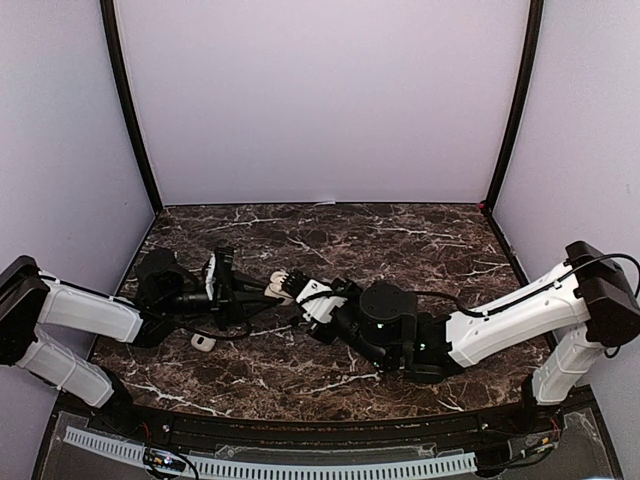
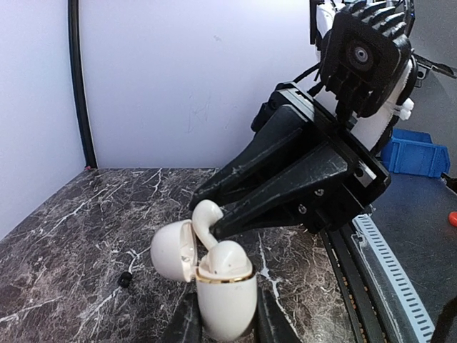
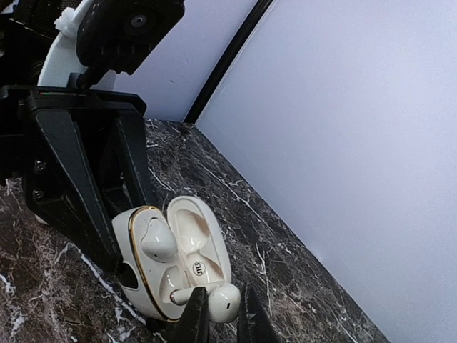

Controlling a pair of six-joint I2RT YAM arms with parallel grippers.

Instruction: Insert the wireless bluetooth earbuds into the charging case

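Observation:
The white charging case (image 2: 227, 307), lid open, is held up above the table with my left gripper shut on its body. One earbud (image 3: 158, 241) sits in one of its two wells. A second white earbud (image 3: 224, 303) is gripped by its head in my right gripper. The stem of that earbud points at the other well. In the left wrist view its lower end disappears behind the seated earbud (image 2: 228, 259), so how deep it reaches cannot be told. In the top view both grippers meet around the case (image 1: 280, 287).
A small white object (image 1: 202, 342) lies on the dark marble table (image 1: 300, 385) near the left arm. A small black piece (image 2: 125, 279) rests on the tabletop. Far to the right stands a blue bin (image 2: 415, 152). The back of the table is clear.

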